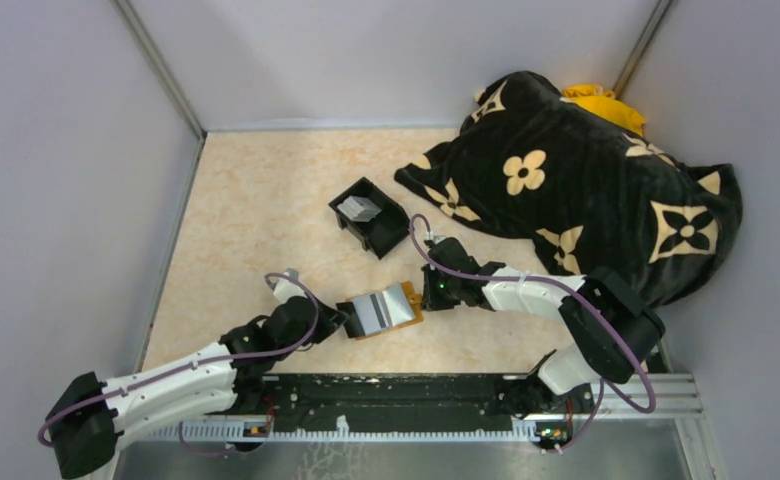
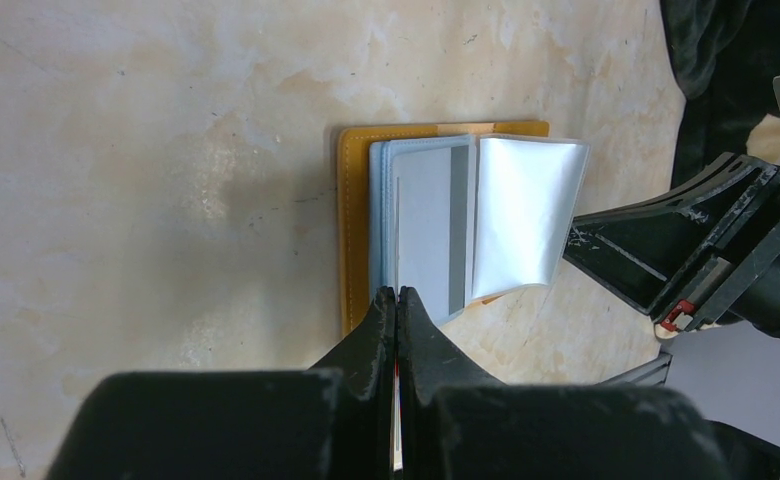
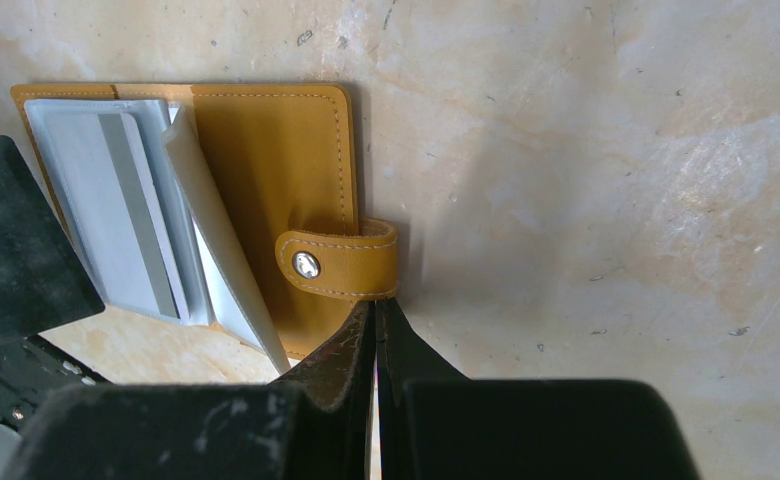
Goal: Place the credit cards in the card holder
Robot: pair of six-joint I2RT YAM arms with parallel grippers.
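The brown card holder (image 1: 407, 324) lies open on the table, clear sleeves up. My left gripper is shut on a black card, which is seen edge-on in the left wrist view. Its dark face (image 3: 26, 240) shows in the right wrist view, partly over the holder's left end and sleeves (image 3: 126, 200). How far its edge is inside a sleeve I cannot tell. My right gripper is shut at the lower edge of the holder's snap strap (image 3: 341, 262); whether the strap is pinched between the fingers is unclear.
A black box (image 1: 392, 226) behind the holder has greyish cards (image 1: 359, 209) in it. To the back right lies a dark patterned blanket (image 1: 586, 180). The table (image 1: 256, 200) is clear at the left.
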